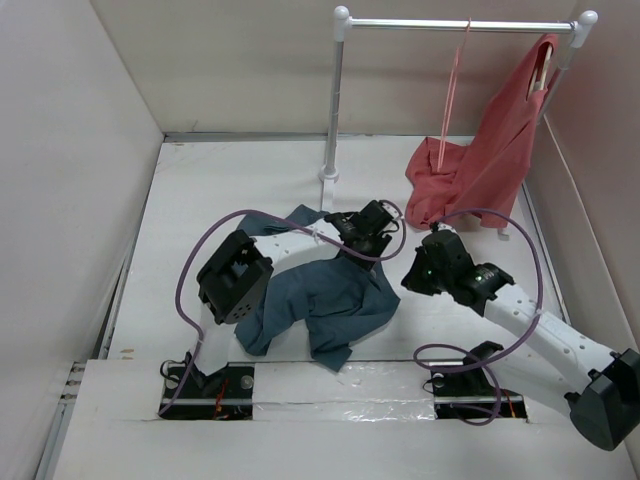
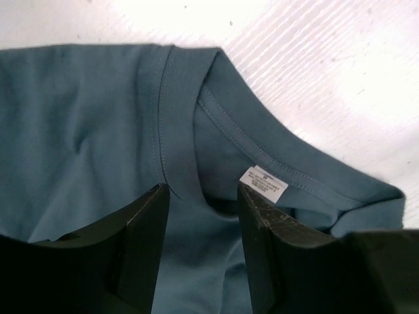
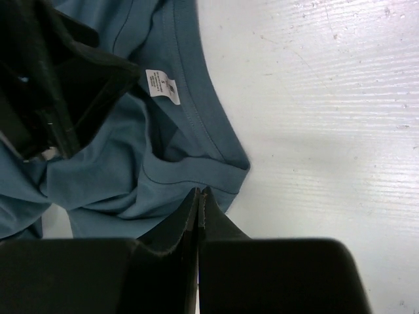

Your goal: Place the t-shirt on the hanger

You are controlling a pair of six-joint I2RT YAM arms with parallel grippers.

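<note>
The dark teal t-shirt (image 1: 330,310) lies crumpled on the white floor, its label (image 2: 263,184) showing near a seam. My left gripper is low over that seam with its fingers apart; in the top view it covers the shirt's upper right part. My right gripper is shut, with no cloth visible between its tips, just right of the shirt in the top view. A pink hanger (image 1: 450,90) hangs empty from the rail (image 1: 450,25).
A red garment (image 1: 480,150) hangs on a hanger at the rail's right end, reaching down to the floor. The rail's upright (image 1: 333,120) stands behind the shirt. Clear floor lies left and right of the shirt.
</note>
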